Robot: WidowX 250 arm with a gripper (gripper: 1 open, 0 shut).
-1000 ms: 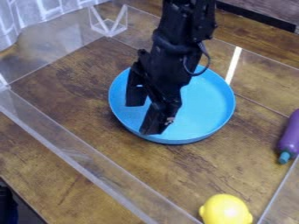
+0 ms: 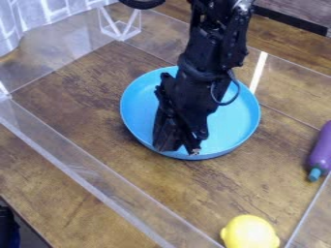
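Observation:
My black gripper (image 2: 175,131) hangs low over a round blue plate (image 2: 226,131) in the middle of the camera view, its fingertips near the plate's front-left part. It is shut, and I see nothing held between its fingers, though the dark fingers and arm hide much of the plate's centre.
A yellow object (image 2: 250,232) lies at the lower right, and a purple object (image 2: 322,150) at the right edge. Clear plastic walls run along the left and right. A clear plastic piece (image 2: 119,24) stands at the back left. The wooden floor left of the plate is clear.
The gripper has shifted over the plate, its wrist and fingers now turned differently and bunched nearer the plate's middle. The plate and other objects look unmoved.

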